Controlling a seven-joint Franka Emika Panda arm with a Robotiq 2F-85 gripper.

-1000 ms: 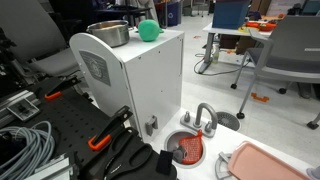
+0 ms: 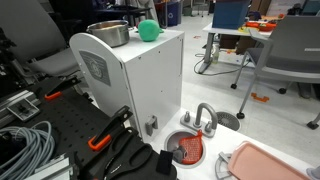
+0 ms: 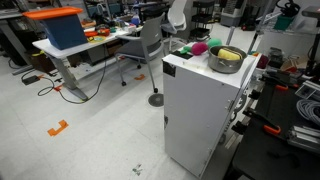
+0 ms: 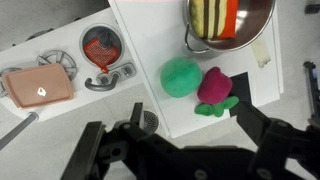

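Observation:
In the wrist view my gripper is open, its two dark fingers wide apart at the bottom of the picture. Nothing shows held between them. Beyond the fingertips, on the white top of the cabinet (image 4: 165, 55), lie a round green object (image 4: 181, 77) and a magenta vegetable-like toy (image 4: 214, 86) with green leaves. A metal pot (image 4: 203, 44) sits beside them, holding a yellow-and-brown striped piece (image 4: 209, 15) and an orange-red piece (image 4: 230, 18). Exterior view 1 also has the pot (image 2: 112, 36) and the green object (image 2: 149, 30).
A sink (image 2: 183, 148) with a red utensil (image 2: 198, 134) inside and a faucet (image 2: 207, 112) lies below the cabinet. Nearby is a pinkish tray (image 2: 262, 163). Black tools (image 2: 125, 155) and coiled cable (image 2: 28, 148) crowd the dark table.

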